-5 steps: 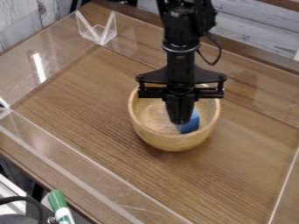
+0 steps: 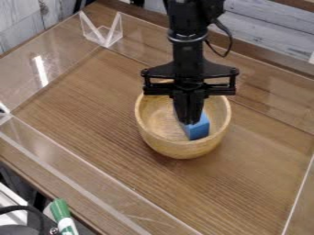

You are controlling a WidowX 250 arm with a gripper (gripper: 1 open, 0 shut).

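Observation:
My black gripper [image 2: 189, 112] reaches down from the top centre into a light wooden bowl [image 2: 153, 133], its lower tips inside over the bowl. A blue block [image 2: 197, 131] lies in the bowl, just right of and below the fingertips. The gripper appears shut; whether the tips touch the block cannot be told.
The wooden tabletop [image 2: 86, 138] is mostly clear around the bowl. A clear plastic holder [image 2: 102, 32] stands at the back left. A green-and-white marker [image 2: 64, 217] and a black cable lie at the lower left edge.
The arm has shifted slightly over the bowl, its upper part leaning a little differently. The bowl and block look nearly unmoved.

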